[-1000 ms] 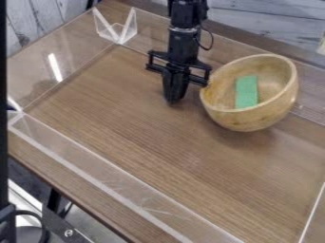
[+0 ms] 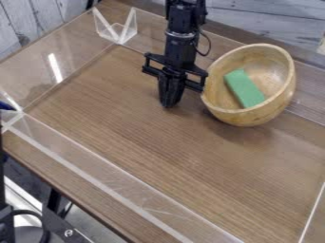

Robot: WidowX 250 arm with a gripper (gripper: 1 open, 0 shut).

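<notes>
The black robot arm point(image 2: 180, 47) comes down from the top centre to its gripper point(image 2: 170, 93), which is low over the wooden table at the left side of a large tan bowl point(image 2: 272, 65). The fingertips are dark and small; nothing shows between them, and the gripper looks shut. A green block point(image 2: 235, 89) lies inside the bowl.
A clear angular object point(image 2: 116, 27) stands at the back left. The wooden table point(image 2: 140, 171) is bare across the middle and front. Dark cables or parts show at the lower left edge.
The gripper has shifted slightly left and down. The bowl looks turned or tilted a little, with the green block now lying more slanted.
</notes>
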